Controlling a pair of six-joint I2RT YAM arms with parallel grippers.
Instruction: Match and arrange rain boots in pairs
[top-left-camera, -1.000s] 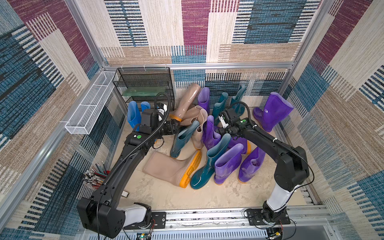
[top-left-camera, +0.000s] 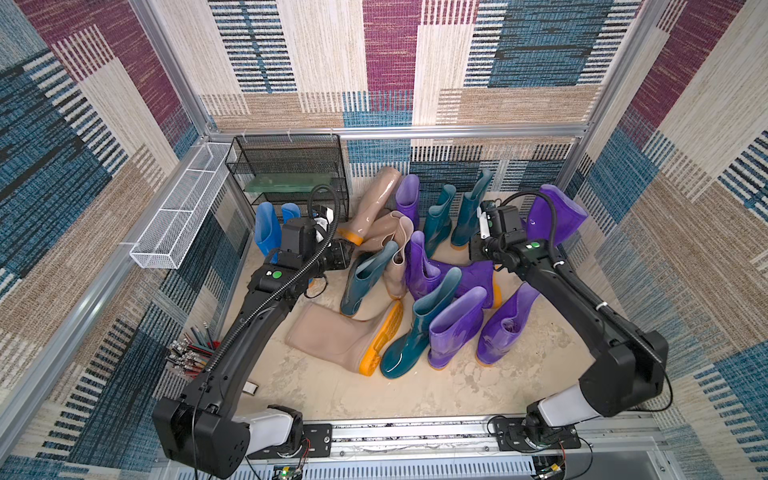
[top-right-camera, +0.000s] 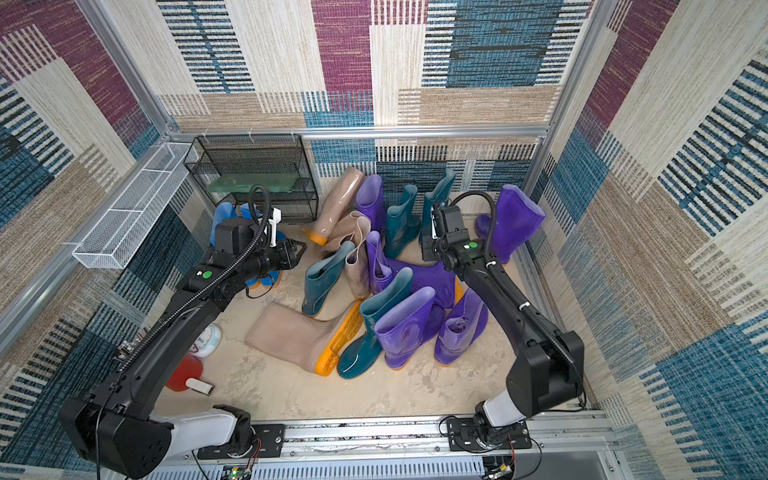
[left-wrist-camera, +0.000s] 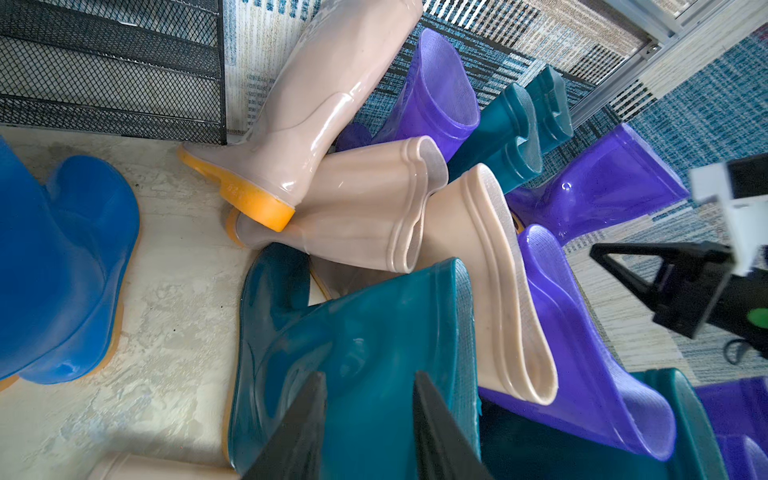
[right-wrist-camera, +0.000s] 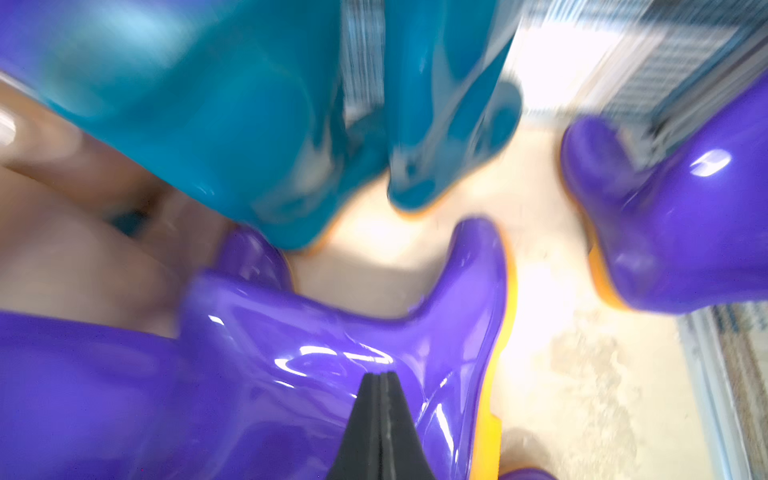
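In the right wrist view my right gripper is shut, its fingertips together and nothing between them. Beneath them a glossy purple boot (right-wrist-camera: 304, 352) lies on its side with its yellow sole to the right. My left gripper is open and empty, over a teal boot (left-wrist-camera: 364, 344). Beige boots (top-left-camera: 372, 204) are heaped behind that one; another beige boot (top-left-camera: 332, 336) lies on its side in front. Two teal boots (top-left-camera: 438, 216) stand at the back. A large purple boot (top-left-camera: 553, 216) stands at the right. Blue boots (top-left-camera: 267, 228) stand at the left.
A black mesh rack (top-left-camera: 288, 172) occupies the back left corner, and a white wire basket (top-left-camera: 180, 208) hangs on the left wall. Purple boots (top-left-camera: 454, 328) and a teal boot (top-left-camera: 416, 336) crowd the front middle. Bare table (top-left-camera: 552, 360) shows at the front right.
My right gripper closed at the purple boot lying on its side, but its fingers met without catching hold of it. The right gripper has moved up and to the right, off the lying purple boot, which stays where it was and shows more clearly. The left arm is almost still.
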